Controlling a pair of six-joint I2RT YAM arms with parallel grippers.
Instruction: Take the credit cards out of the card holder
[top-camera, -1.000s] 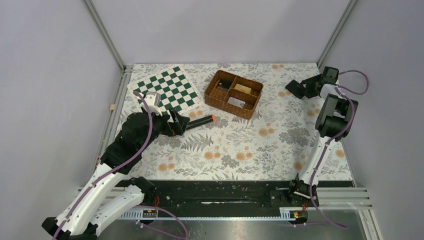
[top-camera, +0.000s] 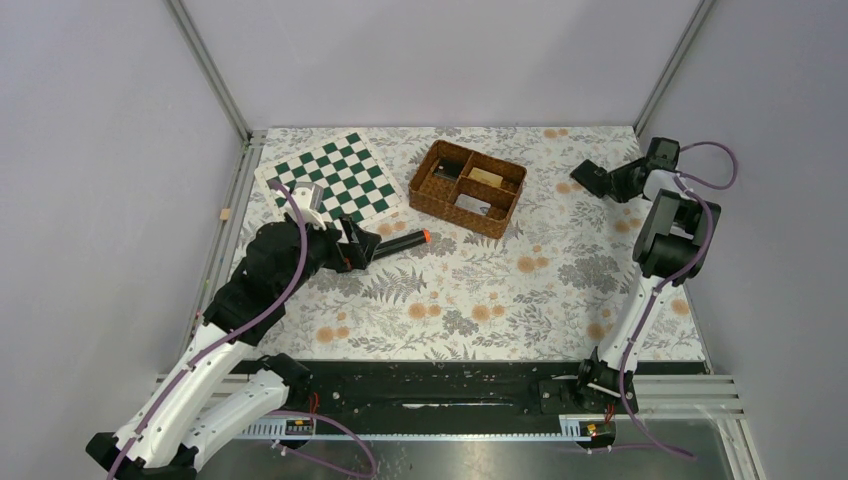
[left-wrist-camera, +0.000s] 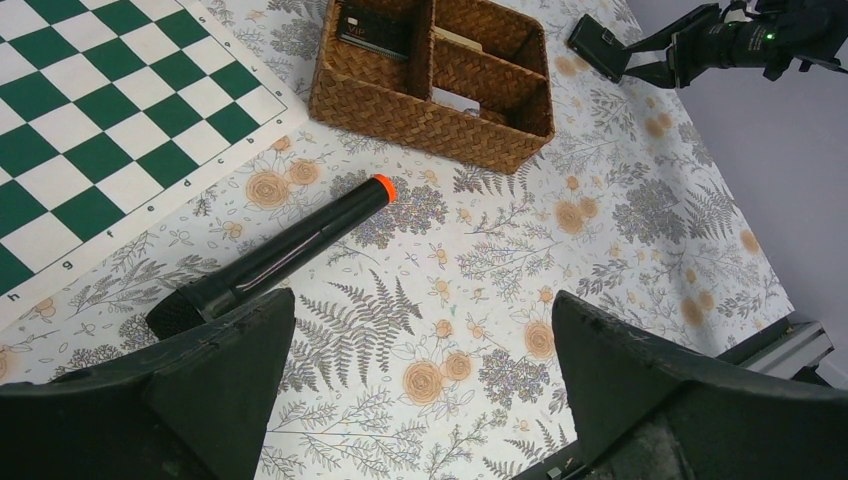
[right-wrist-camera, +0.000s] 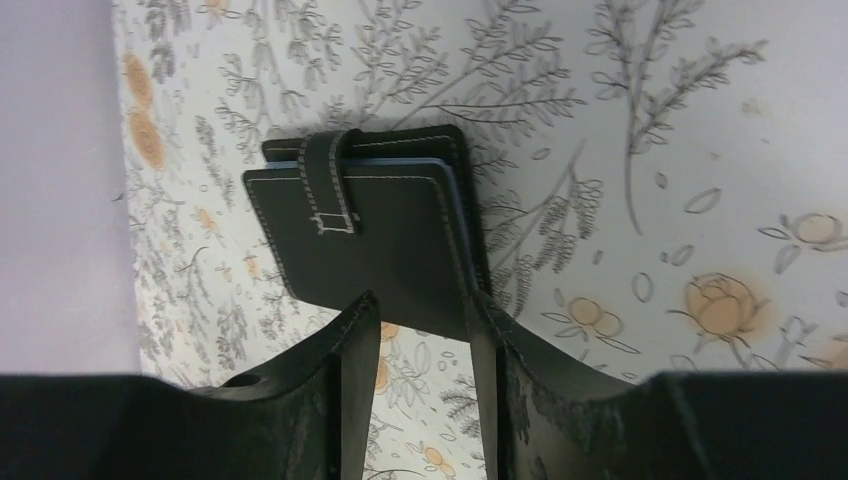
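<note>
The black card holder (right-wrist-camera: 360, 235) with white stitching lies on the tablecloth, its strap (right-wrist-camera: 328, 185) over the top edge. A thin bluish card edge (right-wrist-camera: 395, 161) shows between its two leather sides. My right gripper is partly open at the holder's near edge; its fingertips overlap that edge from this angle, and contact cannot be told. From the left wrist view, the holder (left-wrist-camera: 598, 47) lies just in front of the right gripper's tips. My left gripper stands open and empty, far to the left above the table.
A woven basket (top-camera: 450, 209) with compartments holds a dark VIP card (left-wrist-camera: 372, 30) and pale items. Below the left gripper lies a black tube (left-wrist-camera: 290, 245) with an orange end. The chessboard mat (top-camera: 345, 185) is at back left. Front centre is bare.
My right gripper's fingers have drawn closer together, and the hand has shifted very slightly toward the front. The card holder, basket and left arm look nearly unchanged.
</note>
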